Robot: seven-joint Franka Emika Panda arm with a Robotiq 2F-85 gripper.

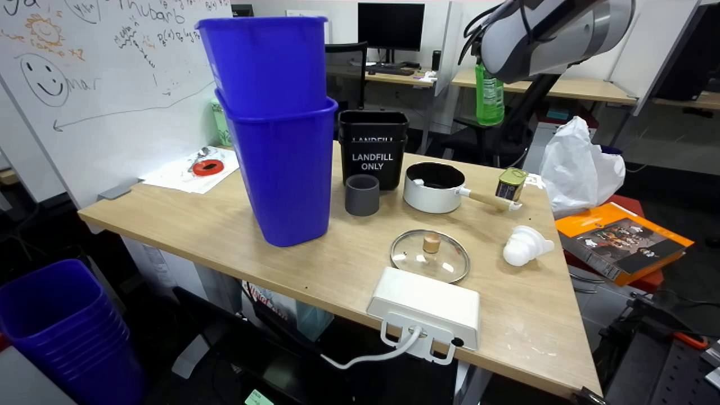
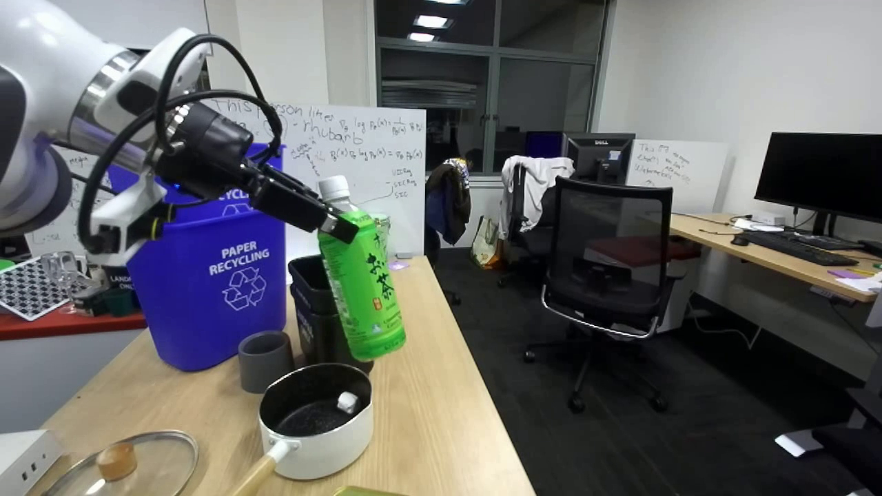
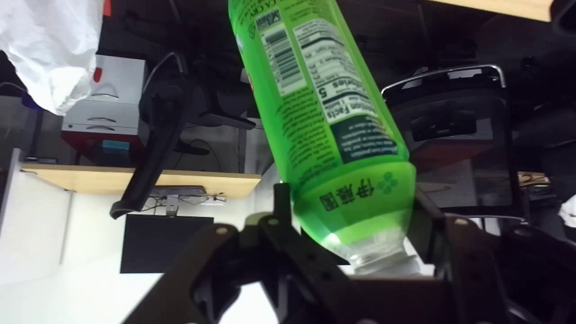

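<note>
A green tea bottle with a white cap hangs in the air, slightly tilted, cap end up. My gripper is shut on it near the neck. In the wrist view the bottle runs between my fingers, its narrow neck closest to the gripper's base. From exterior view 1 the bottle shows high at the right, past the table's far edge, while the arm hides most of the gripper.
On the table are a white saucepan with a small white thing inside, a grey cup, a glass lid, a can, a white power box, black landfill bins and tall blue bins. The table's front right is bare.
</note>
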